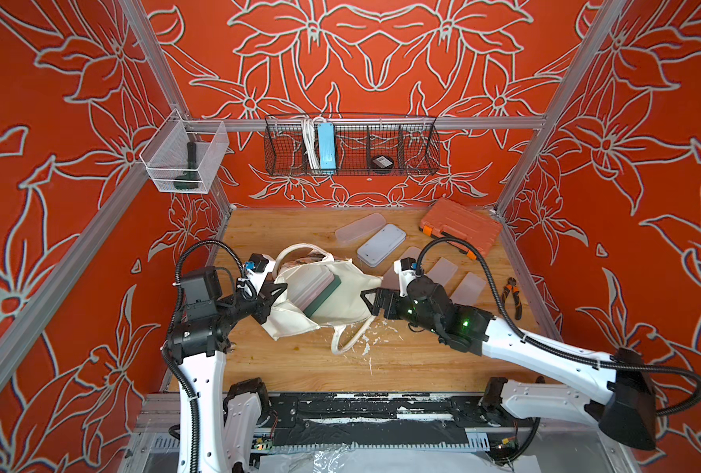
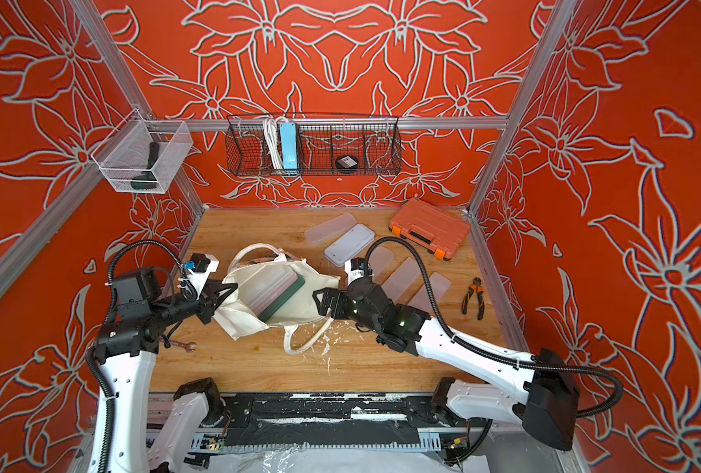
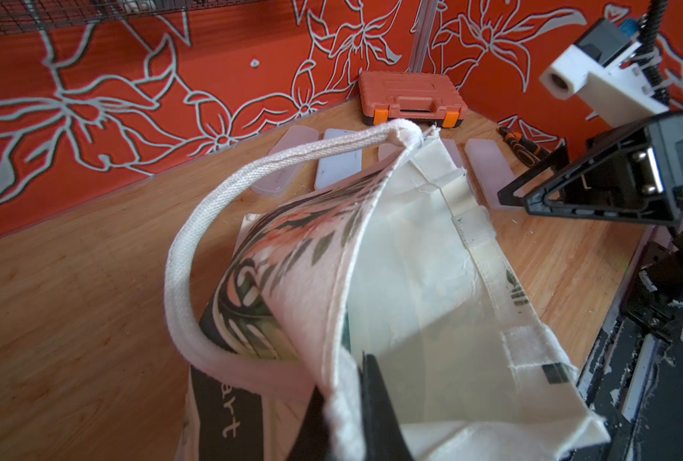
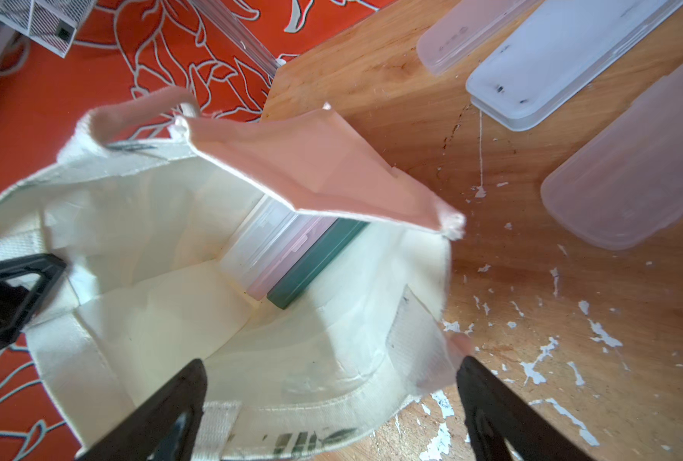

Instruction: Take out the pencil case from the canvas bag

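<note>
The canvas bag lies open on its side on the table, with stacked pencil cases inside: clear, pink and dark green. My left gripper is shut on the bag's rim at its left end, the fabric rising between the fingers. My right gripper is open at the bag's other end, facing into the opening with nothing held. In the left wrist view the bag's handle and printed flap cover much of the opening.
Loose translucent cases and a white case lie behind and right of the bag. An orange toolbox sits back right, pliers at right. A wire basket and clear bin hang on the frame.
</note>
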